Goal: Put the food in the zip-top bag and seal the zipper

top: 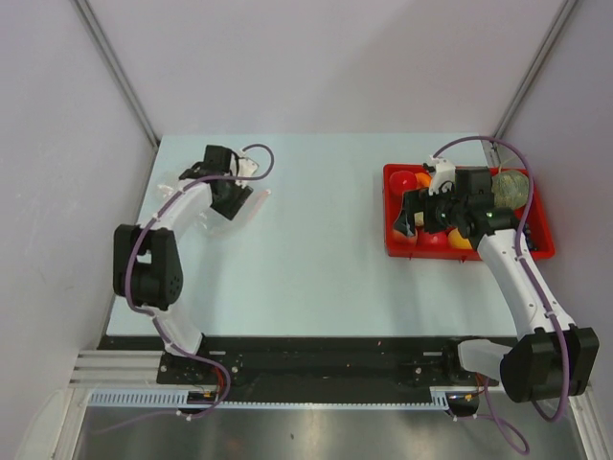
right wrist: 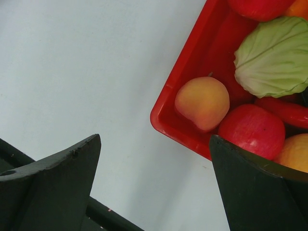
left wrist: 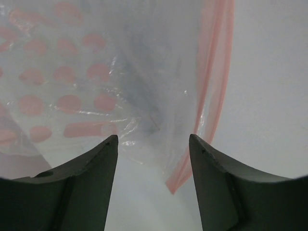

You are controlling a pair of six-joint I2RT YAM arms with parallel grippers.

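Note:
The clear zip top bag (left wrist: 82,72), with pink dots and pink zipper strips, lies flat on the left of the table. My left gripper is low over the bag's zipper end, fingers apart with nothing held between them. A red bin (right wrist: 161,115) at the right holds food, including a peach (right wrist: 202,102), a cabbage (right wrist: 269,55), a red apple (right wrist: 250,130) and a red pepper (right wrist: 288,110). My right gripper hangs over the bin's near-left corner, open and empty.
The middle of the white table (top: 316,240) is clear. Grey walls stand at both sides and the back.

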